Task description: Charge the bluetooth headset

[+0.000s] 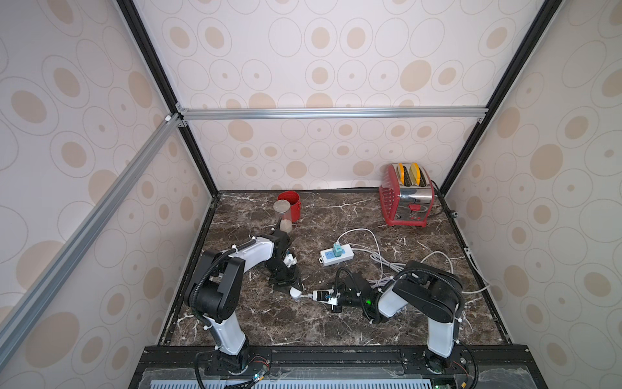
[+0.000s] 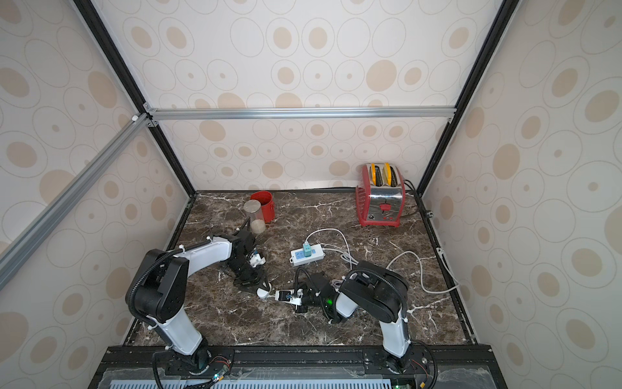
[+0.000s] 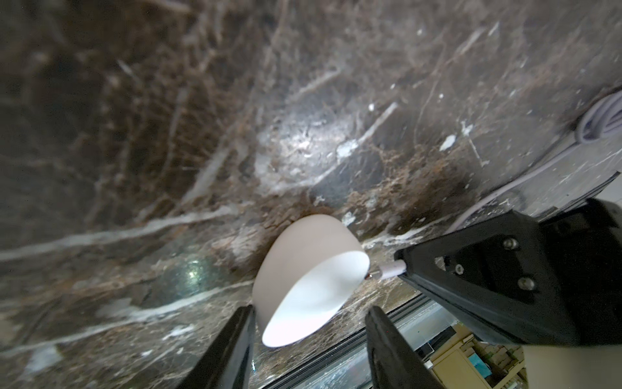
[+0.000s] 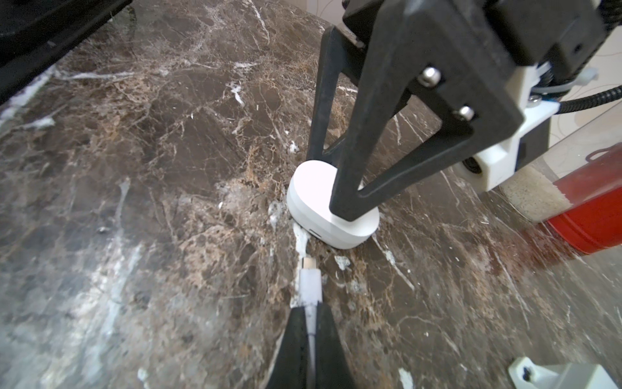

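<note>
The white oval headset case [image 3: 304,278] rests on the marble table, with my left gripper over it, fingers apart and straddling it; whether they touch it is unclear. In the right wrist view the case [image 4: 330,207] shows a small port on the side facing my right gripper, which is shut on the white cable's plug [image 4: 309,285]. The plug's metal tip points at that port, a short way off it.
A power strip [image 1: 330,258] with a teal adapter [image 1: 337,249] and coiled cables lies behind the grippers. A red mug [image 1: 291,204], a clear container [image 1: 282,217] and a red toaster [image 1: 405,201] stand at the back.
</note>
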